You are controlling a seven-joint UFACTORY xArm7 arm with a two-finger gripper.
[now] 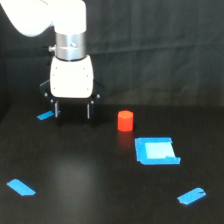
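Note:
My gripper (73, 112) is at the back left, pointing down with its two fingers spread apart. Nothing shows between them. A red cylinder (125, 121) stands upright on the black table, to the right of my gripper and clear of it. In front of the cylinder and to its right lies a white square (159, 151) bordered with blue tape (142, 147).
Blue tape strips lie flat at the front left (21, 187), the front right (191, 196) and the back left (46, 115), the last near my gripper. The middle and front of the black table (85, 180) are otherwise clear. A dark curtain (160, 50) hangs behind.

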